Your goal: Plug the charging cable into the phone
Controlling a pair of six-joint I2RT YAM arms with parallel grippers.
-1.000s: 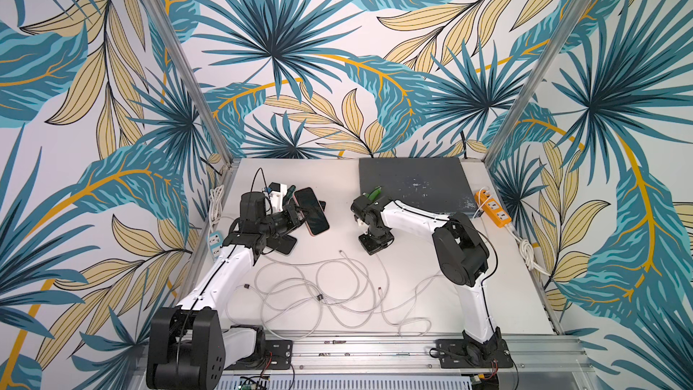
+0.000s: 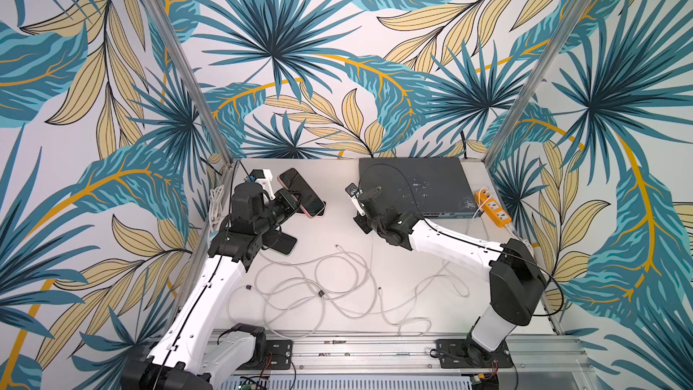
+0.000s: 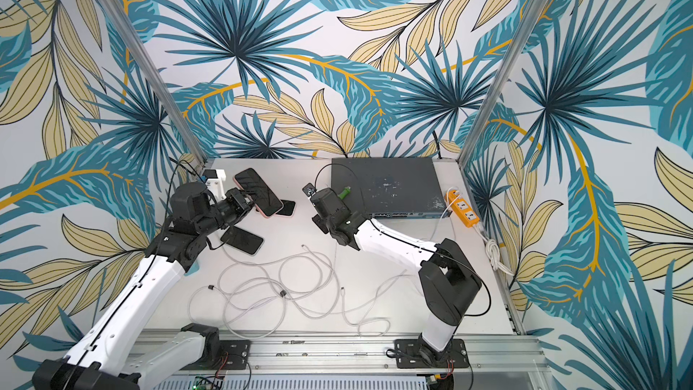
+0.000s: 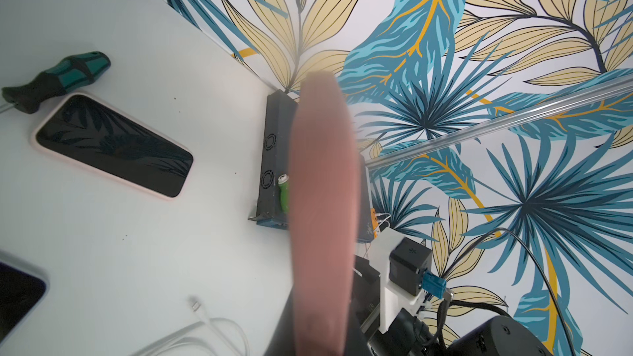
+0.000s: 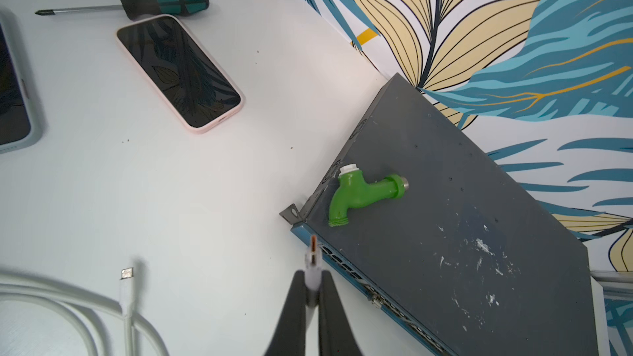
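A pink-cased phone (image 2: 301,192) is raised in my left gripper (image 3: 247,199), which is shut on it; its pink edge fills the middle of the left wrist view (image 4: 319,211). My right gripper is shut on a white cable's connector (image 5: 313,257), held off the table toward the dark metal box's near left corner. Another pink-rimmed phone (image 5: 178,72) and a dark phone (image 3: 242,239) lie on the table. A loose cable plug (image 5: 127,277) lies among white cable loops (image 3: 281,296).
The dark box (image 5: 461,237) carries a green tap (image 5: 359,194). A screwdriver (image 5: 165,2) lies behind the phones. An orange power strip (image 2: 493,209) stands at the right. White cables cover the front of the table; some bare table lies between the phones and the box.
My left gripper has lifted and shifted with the phone toward the back. My right gripper has moved from low near the table's middle up toward the back, and turned.
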